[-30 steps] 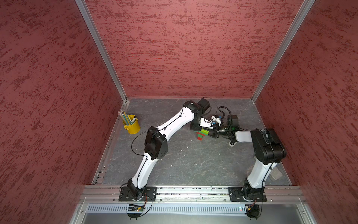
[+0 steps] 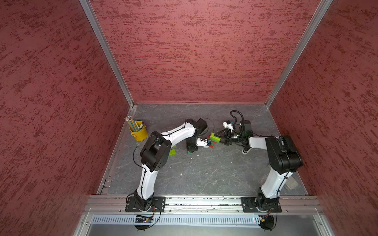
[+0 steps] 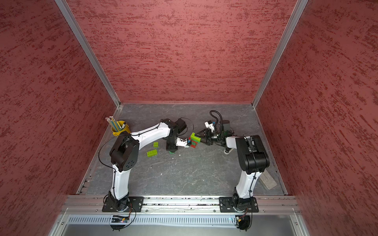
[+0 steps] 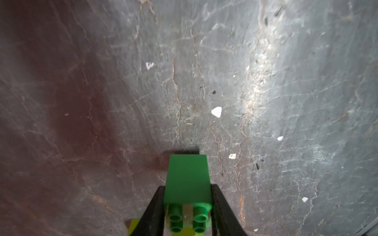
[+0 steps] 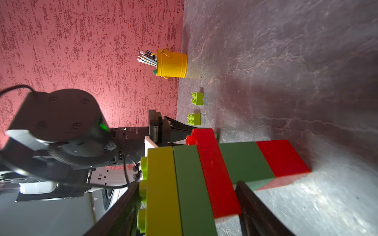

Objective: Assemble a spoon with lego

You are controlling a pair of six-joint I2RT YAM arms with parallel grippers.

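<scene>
In the left wrist view, my left gripper is shut on a green brick, studs toward the bottom of the frame, just above the floor. A lime brick shows partly beneath it. My right gripper is shut on an assembly of a lime brick, a green brick and a red brick. A further green piece and red piece extend from it toward the lower right. Two loose lime bricks lie left of my left gripper.
A yellow bucket of pens stands at the far left. A pale flat object lies at the front right. The front middle of the grey floor is clear.
My left arm has moved left and toward the front, away from the assembly held in my right gripper. The right arm has barely moved.
</scene>
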